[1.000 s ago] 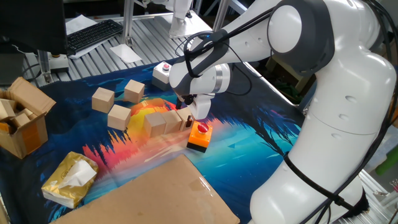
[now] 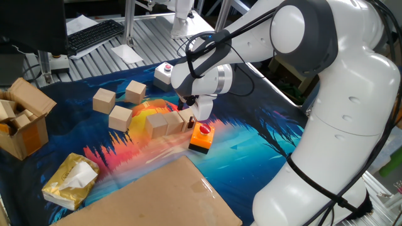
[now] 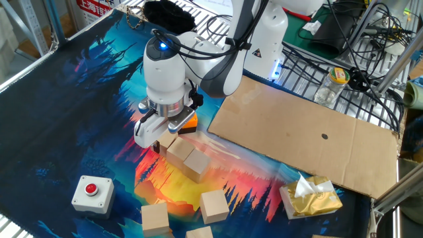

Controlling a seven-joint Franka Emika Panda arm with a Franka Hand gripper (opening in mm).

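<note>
Three plain wooden blocks stand in a touching row on the printed mat: an outer block (image 2: 156, 127), a middle block (image 2: 174, 123) and an end block (image 3: 168, 140). My gripper (image 2: 187, 115) is down at that end block, pointing at the mat. One dark finger (image 2: 191, 123) shows against the block's side in exterior view 1. The gripper's white body hides part of the block and most of the other finger, so whether the fingers are closed on it cannot be made out. Separate from the row are three more blocks, one of them a loose block (image 2: 120, 118).
Close beside the gripper sits an orange box with a red button (image 2: 202, 137). A white button box (image 3: 93, 196), a tissue pack (image 3: 310, 196), a flat cardboard sheet (image 3: 304, 137) and an open carton of blocks (image 2: 28, 129) stand around. The dark mat's far left in exterior view 2 is bare.
</note>
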